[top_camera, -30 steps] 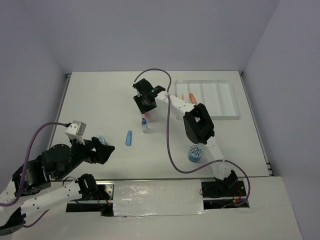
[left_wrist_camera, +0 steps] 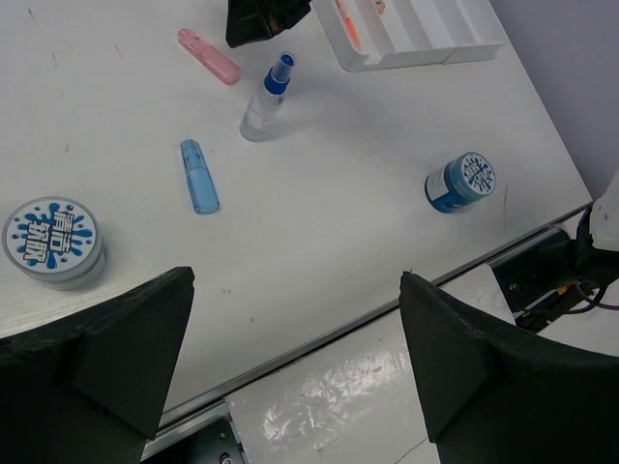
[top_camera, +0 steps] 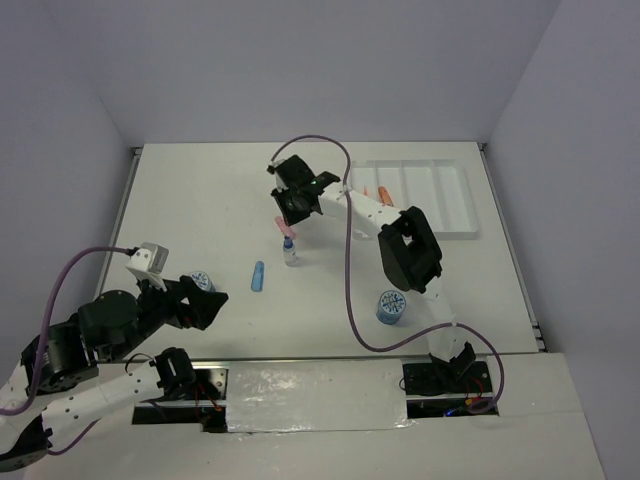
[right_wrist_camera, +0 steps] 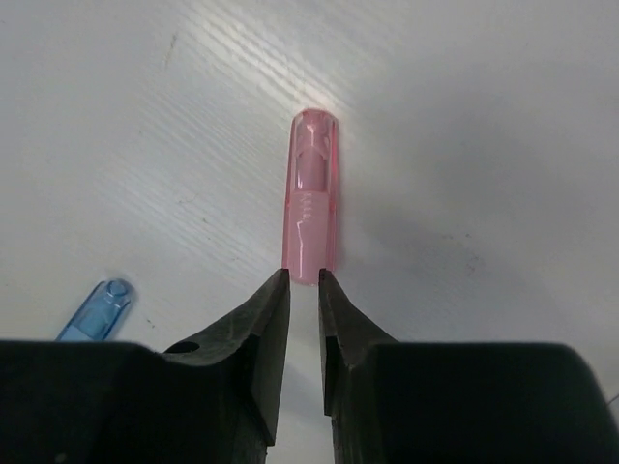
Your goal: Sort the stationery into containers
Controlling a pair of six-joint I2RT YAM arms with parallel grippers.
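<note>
On the white table, a pink pen-like stick [right_wrist_camera: 309,208] lies just ahead of my right gripper, whose fingers stand a narrow gap apart with nothing between them. The same pink stick [top_camera: 286,228] shows below that gripper in the top view. A short blue stick [left_wrist_camera: 199,177] lies nearer the front, and a clear bottle with a blue cap [left_wrist_camera: 263,106] stands upright between the two sticks. Over the front left, my left gripper is wide open and empty. A white divided tray [top_camera: 455,205] at the back right has orange items [top_camera: 385,195] in it.
One blue-lidded jar [left_wrist_camera: 54,242] stands near the left gripper; another blue-lidded jar [top_camera: 391,307] stands at front right beside the right arm. Table between the blue stick and the right jar is clear. A purple cable [top_camera: 349,270] loops along the right arm.
About a second ago my right gripper covered most of the pink stick; now more of the stick shows. The right arm has shifted slightly rightward. The left arm looks still.
</note>
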